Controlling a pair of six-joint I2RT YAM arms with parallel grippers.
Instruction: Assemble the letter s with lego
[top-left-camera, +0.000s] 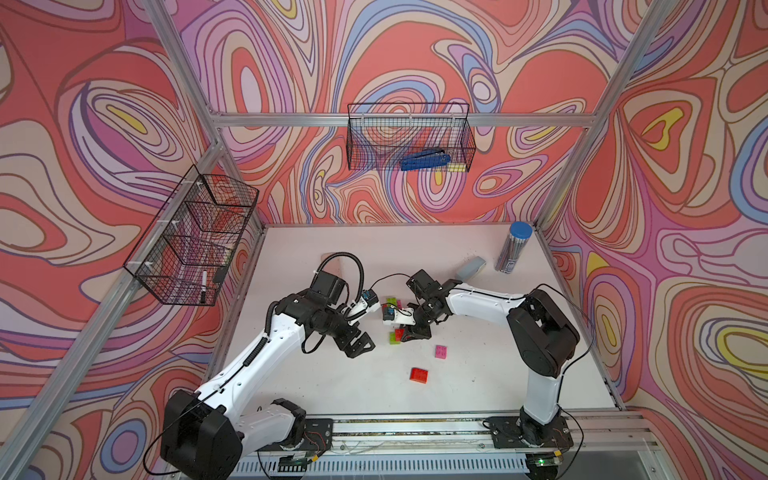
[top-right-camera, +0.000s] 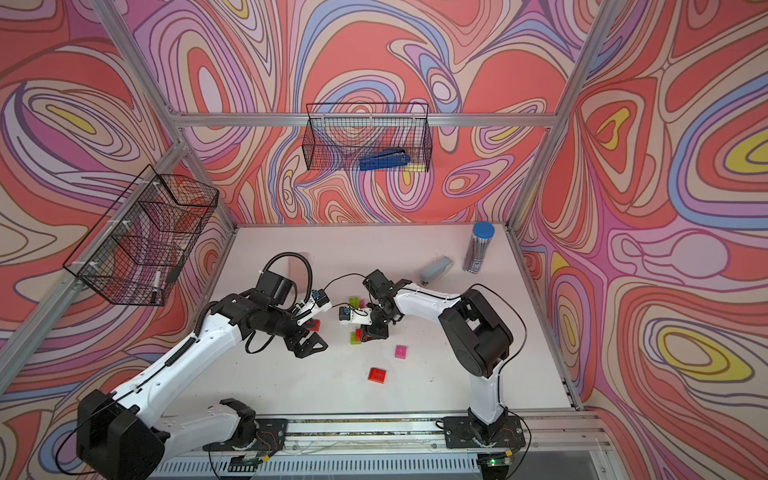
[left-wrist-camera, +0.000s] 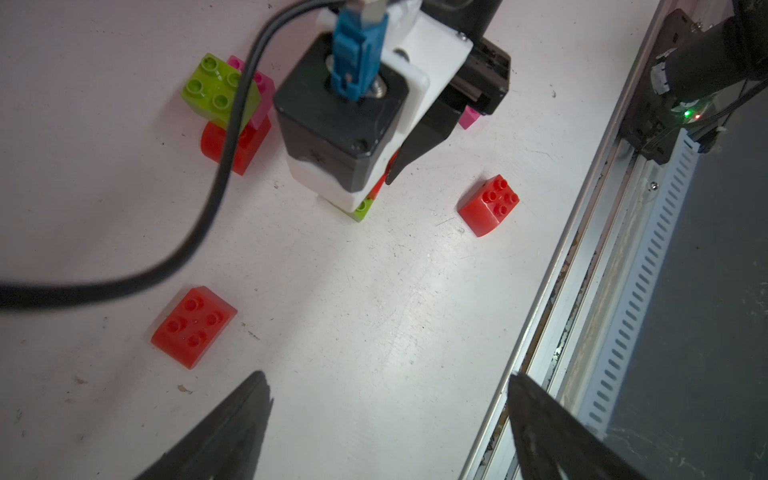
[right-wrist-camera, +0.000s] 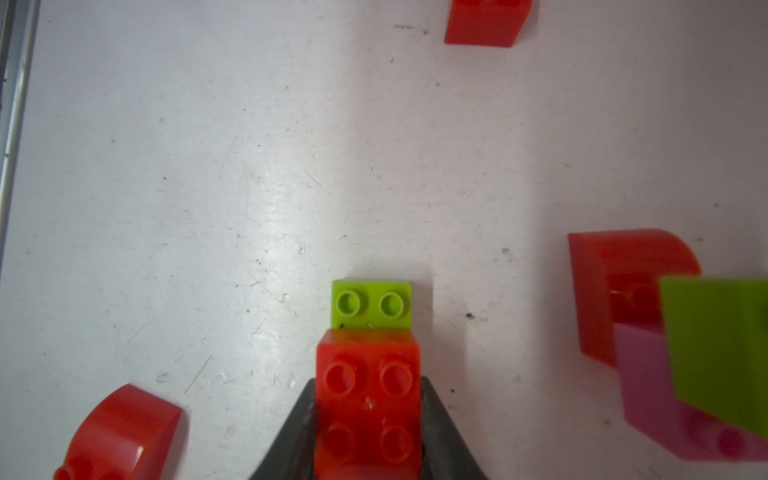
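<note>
My right gripper is shut on a red brick (right-wrist-camera: 368, 364). Under that brick's edge, a green brick (right-wrist-camera: 370, 300) shows two uncovered studs; whether the two are fully pressed together cannot be told. Close by, a small stack has a green brick (left-wrist-camera: 220, 92) on top, a pink brick (left-wrist-camera: 260, 104) under it and a red curved brick (left-wrist-camera: 240, 148) lowest. My left gripper is open over bare table, left of the right one, with nothing between its fingers.
Loose on the table are a red brick (left-wrist-camera: 193, 326) by the left gripper, another red brick (top-left-camera: 419, 375) toward the front edge and a pink brick (top-left-camera: 441, 352). A grey block (top-left-camera: 470, 268) and a blue-lidded jar (top-left-camera: 513, 248) stand at the back right.
</note>
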